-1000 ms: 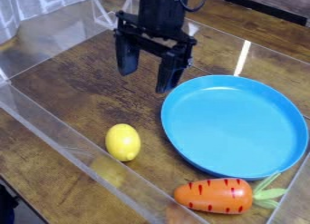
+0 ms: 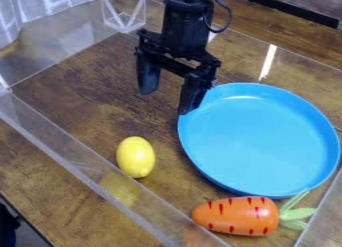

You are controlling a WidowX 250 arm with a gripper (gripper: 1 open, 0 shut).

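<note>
The black gripper [image 2: 171, 83] hangs over the wooden table above and left of the blue plate, its two fingers spread apart with nothing visible between them. A blue plate [image 2: 257, 141] fills the right middle. A yellow lemon [image 2: 135, 157] lies left of the plate, below the gripper in view. An orange toy carrot [image 2: 235, 215] with a pale green top lies at the front right, below the plate.
Clear plastic walls border the table [image 2: 74, 101] on the left, front and back. The table's left and back parts hold nothing else.
The gripper has shifted only slightly; the plate, lemon and carrot are where they were.
</note>
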